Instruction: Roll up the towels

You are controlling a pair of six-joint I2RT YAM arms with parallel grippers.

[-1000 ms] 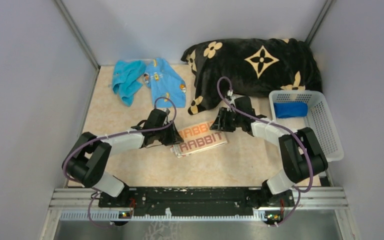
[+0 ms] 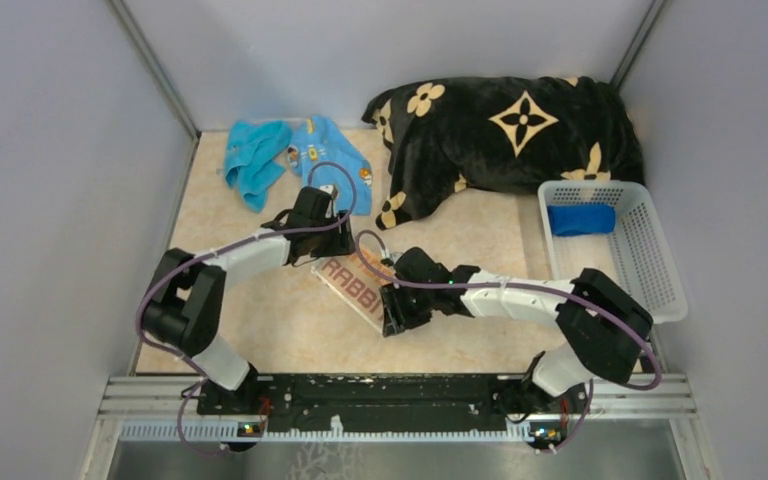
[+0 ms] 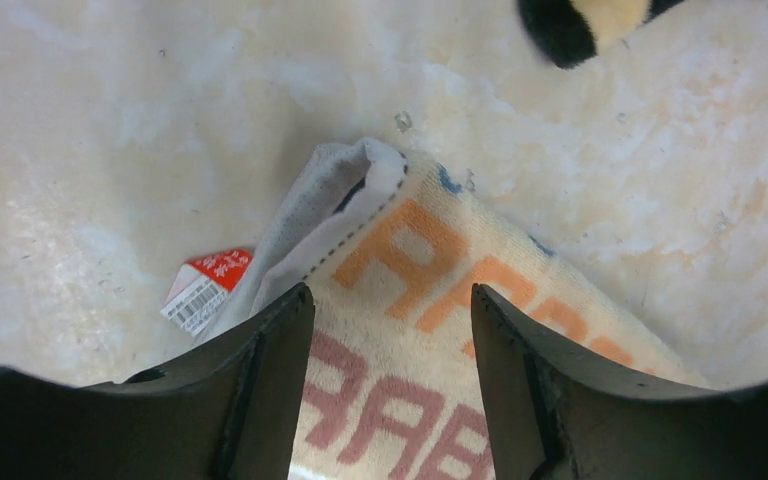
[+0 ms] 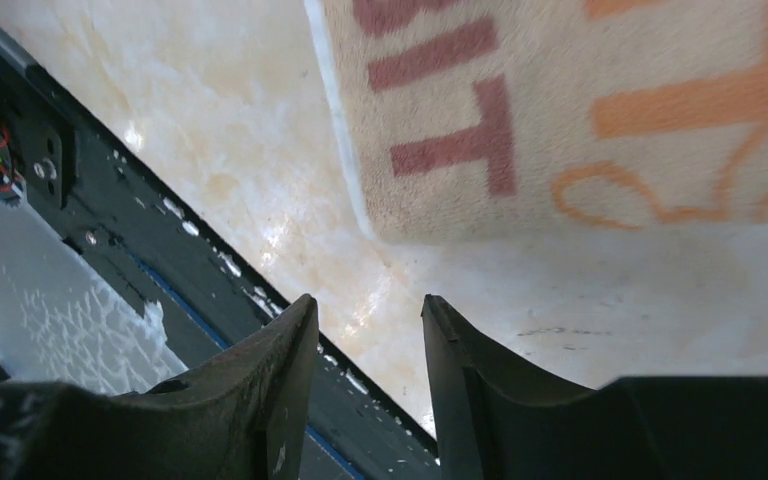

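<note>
A folded beige towel (image 2: pixel 352 284) with orange and dark red RABBIT lettering lies slantwise on the table between my two arms. My left gripper (image 2: pixel 348 232) is over its upper left end; in the left wrist view its fingers stand apart, with the towel (image 3: pixel 390 320) below them and a red-and-white tag (image 3: pixel 207 288) poking from the folded edge. At the towel's lower right end is my right gripper (image 2: pixel 392 311). The right wrist view shows its fingers parted over bare table, the towel's corner (image 4: pixel 440 190) just beyond the fingertips.
Two blue cloths (image 2: pixel 253 160) lie at the back left. A dark plush blanket (image 2: pixel 490 140) with cream flowers fills the back. On the right stands a white basket (image 2: pixel 654 240) holding a dark blue cloth (image 2: pixel 581 219). Table left and front is bare.
The towel has turned from nearly level to slanting down to the right and shifted left. My right gripper moved left and toward the front; the left one moved up toward the back.
</note>
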